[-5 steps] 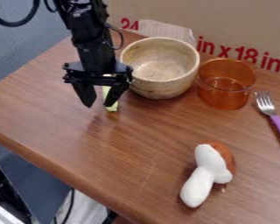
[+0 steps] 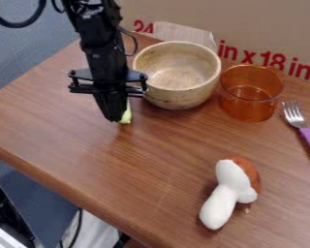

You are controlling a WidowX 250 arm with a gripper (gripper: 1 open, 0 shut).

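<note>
My black gripper (image 2: 116, 108) is low over the table left of a pale wooden bowl (image 2: 178, 73), its fingers pointing down. A small pale yellow-green object (image 2: 127, 114) shows at the fingertips, partly hidden by them; whether it is held is unclear.
An orange translucent container (image 2: 250, 95) stands right of the bowl, with a purple-handled fork (image 2: 302, 134) beyond it. A white and brown mushroom-shaped object (image 2: 229, 194) lies at the front right. The wooden table (image 2: 80, 165) is clear at the left and centre; a cardboard box stands behind.
Since a second ago the fingers have drawn closer together in front of the yellow-green object, hiding more of it.
</note>
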